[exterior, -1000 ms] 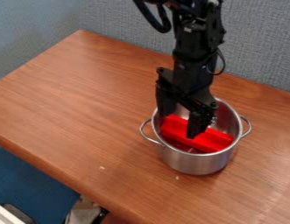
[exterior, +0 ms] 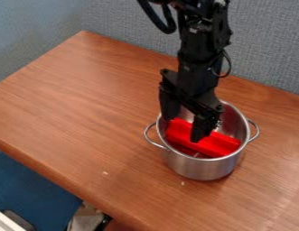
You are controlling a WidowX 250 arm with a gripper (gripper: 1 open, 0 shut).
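Observation:
A steel pot (exterior: 200, 168) with two loop handles sits on the wooden table (exterior: 79, 117), right of centre. Inside it lies a red object (exterior: 216, 144), long and partly hidden by the black gripper (exterior: 184, 123). The gripper points down into the pot from above, open, its fingers apart on either side over the red object. Whether they touch it cannot be told.
The table is bare to the left and behind the pot. Its left edge drops to a blue floor (exterior: 25, 188), with some pale and metal items at the lower left. A grey panel (exterior: 260, 50) stands along the back.

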